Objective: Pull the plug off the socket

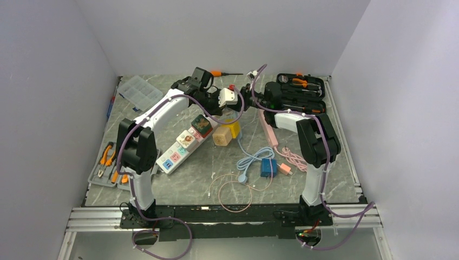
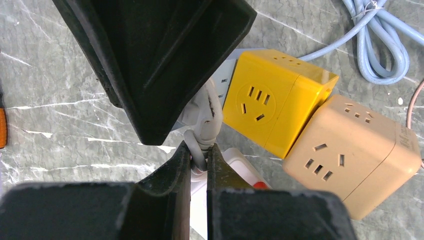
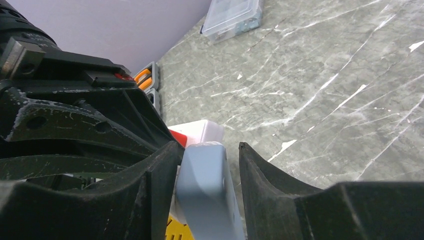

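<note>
My left gripper is shut on a grey plug (image 2: 205, 115), which is at a light blue socket tower (image 2: 224, 75) beside yellow (image 2: 280, 100) and peach (image 2: 350, 160) socket cubes. In the right wrist view, the light blue block (image 3: 202, 187) stands between the fingers of my right gripper, which is part open around it; whether the fingers touch it is unclear. Above the left gripper, the right gripper's black body hides part of the plug and tower.
A white power strip (image 1: 173, 157) lies diagonally at left, tool cases (image 1: 300, 86) at back right and front left, coiled blue cable (image 1: 249, 160) and a blue block (image 1: 268, 168) in front. A clear box (image 1: 139, 92) is at back left.
</note>
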